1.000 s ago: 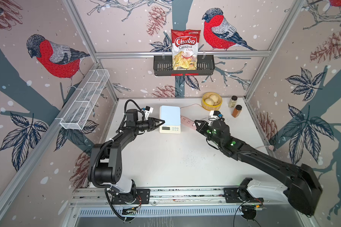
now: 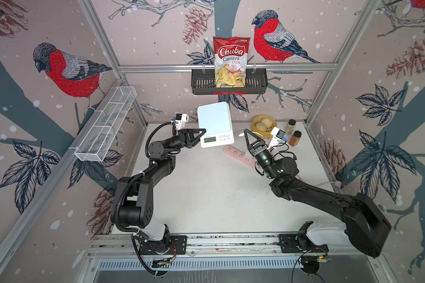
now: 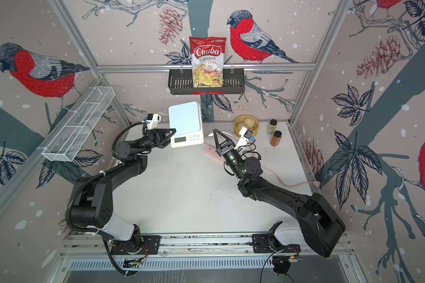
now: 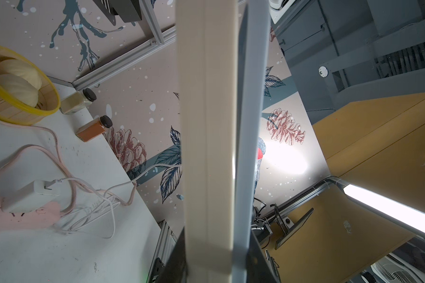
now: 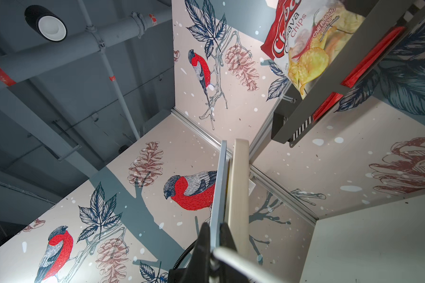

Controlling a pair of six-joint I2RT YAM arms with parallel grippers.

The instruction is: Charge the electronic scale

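Note:
The white electronic scale is raised upright above the table, display at its lower edge; my left gripper is shut on its left side. It fills the middle of the left wrist view. My right gripper is to the right of it, shut on a white cable plug that points toward the scale's right side, close to it. A white charger sits in a pink power strip on the table, with cables lying around it.
A yellow steamer with buns and two jars stand at the back right. A dark shelf holding chips hangs on the back wall, a white wire basket on the left. The table's front is clear.
The scale has risen from near the table in my left gripper and tilted toward upright. My right gripper has also risen, with the white plug now showing beside the scale.

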